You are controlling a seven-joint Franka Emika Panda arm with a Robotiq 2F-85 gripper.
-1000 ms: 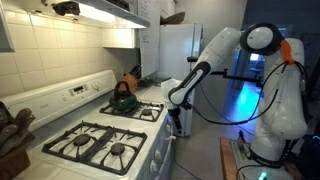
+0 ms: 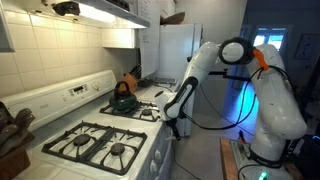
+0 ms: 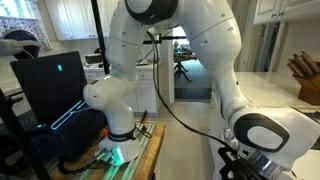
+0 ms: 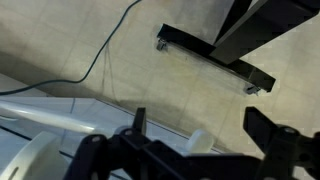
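Note:
My gripper is open in the wrist view, its dark fingers set wide apart. A white stove knob shows between or beyond them; contact cannot be made out. In the first exterior view the gripper points down beside the front of the white stove, near its far front corner. A dark green pot stands on the burners toward the back. The second exterior view shows the white wrist low at right, with the fingertips hard to make out.
Another white knob and the oven handle lie at lower left in the wrist view. Below is bare floor, crossed by a cable. A dark wheeled stand is nearby. The white fridge stands beyond the stove.
The wrist has shifted slightly left, toward the stove front, and its tilt has changed a little. The pot and stove look unmoved.

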